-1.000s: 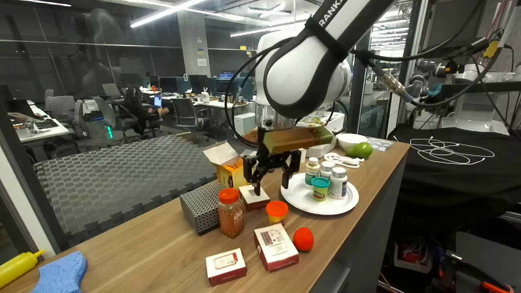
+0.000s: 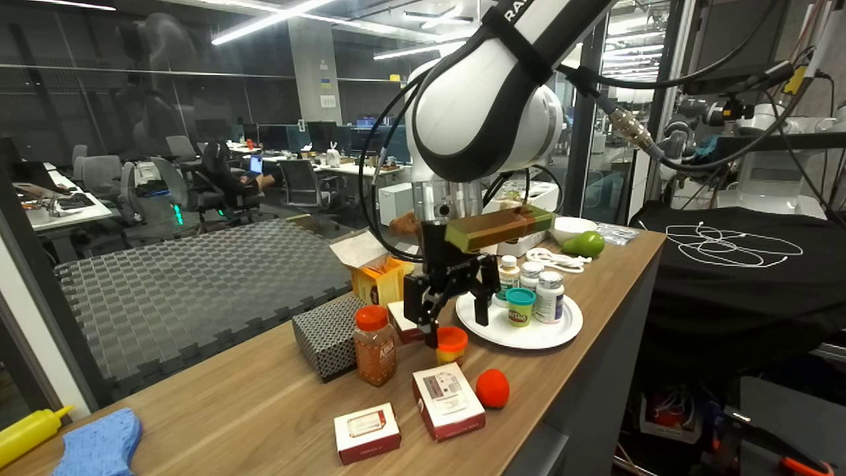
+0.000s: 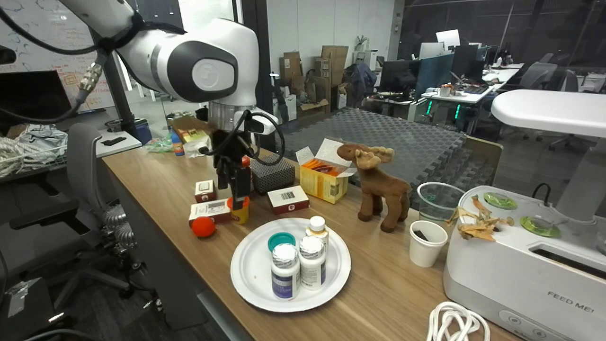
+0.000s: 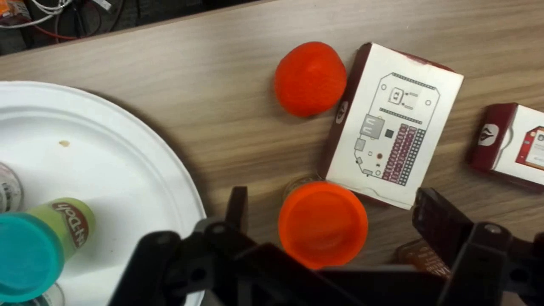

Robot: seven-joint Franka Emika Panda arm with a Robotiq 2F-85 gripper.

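Observation:
My gripper stands open above the counter. In the wrist view, a small tub with an orange lid (image 4: 323, 224) shows between its spread fingers, apart from both. The same orange-lidded tub (image 2: 451, 345) appears yellow below its lid, with one finger (image 2: 431, 333) at its left side in exterior view 1. A round white plate (image 3: 253, 284) stands beside it, bearing a teal-lidded Play-Doh tub (image 2: 519, 307) and several white bottles (image 3: 285, 272). Just past the orange-lidded tub lie a red ball (image 4: 310, 79) and a white-and-maroon box (image 4: 395, 122).
A smaller box (image 2: 367, 434), a jar with a red lid (image 2: 375, 349), a dark patterned box (image 2: 326, 337) and another white box (image 3: 288, 199) crowd round the gripper. A plush moose (image 3: 381, 190) stands farther off. The counter's front left holds a blue sponge and a yellow bottle.
The gripper has come down and slightly toward the camera in exterior view 1, bringing its open fingers closer to the tub. The objects on the counter look unmoved.

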